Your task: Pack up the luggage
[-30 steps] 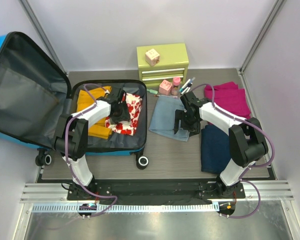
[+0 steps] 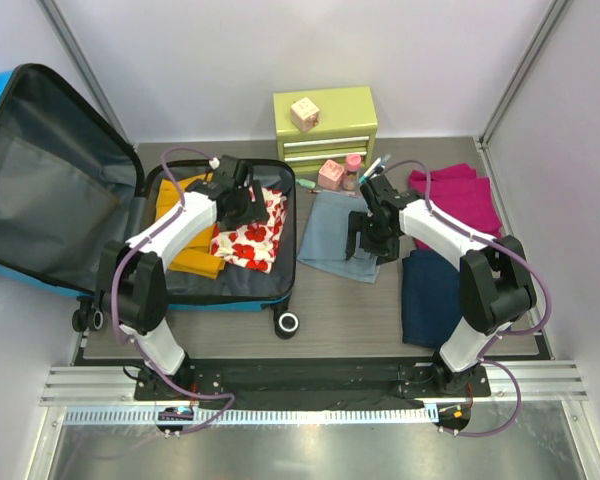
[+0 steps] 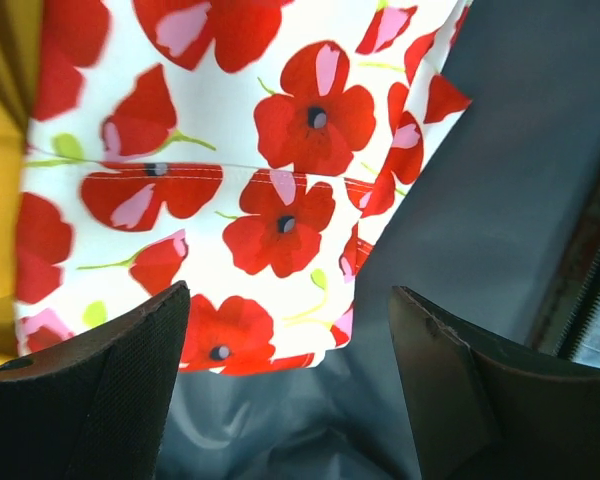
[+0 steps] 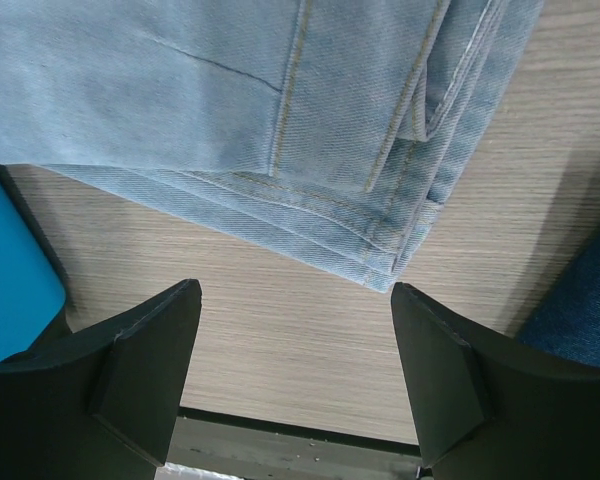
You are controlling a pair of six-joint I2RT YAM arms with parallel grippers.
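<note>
Inside the open suitcase lies a folded white cloth with red flowers, beside a folded yellow garment. My left gripper is over the suitcase with its fingers apart, and the flowered cloth lies loose below them. Over the near part of the folded light-blue denim hovers my right gripper, open and empty; the denim lies flat on the floor. At the right lie folded dark navy clothing and a magenta stack.
A green drawer cabinet with a pink cube on top stands at the back. Before it are another pink cube, a pink-capped bottle and pens. The suitcase lid stands open at the left.
The left gripper's fingers have spread apart, and it has risen over the suitcase. The right arm and the clothes on the floor have stayed in place.
</note>
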